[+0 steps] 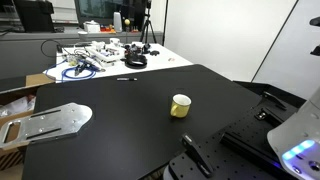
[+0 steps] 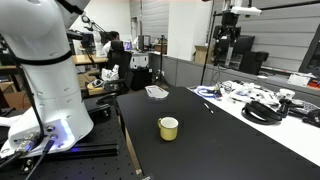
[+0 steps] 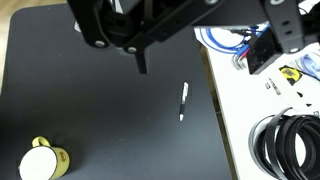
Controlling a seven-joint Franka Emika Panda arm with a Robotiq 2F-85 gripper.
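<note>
A yellow cup with a white inside stands upright on the dark table, towards the arm's side. The same yellow cup is near the middle of exterior view 2, and in the wrist view the cup is at the lower left, cut by the frame edge. A thin pen lies on the table below my gripper. My gripper's dark fingers stand wide apart at the top of the wrist view, with nothing held between them. Exterior view 1 leaves the gripper out of frame, while exterior view 2 shows it near the top, right of the middle.
Blue cables and other clutter cover a white surface along the back. Black coiled cable lies there too. A flat pale metal plate is at the table's left. Most of the dark table is clear.
</note>
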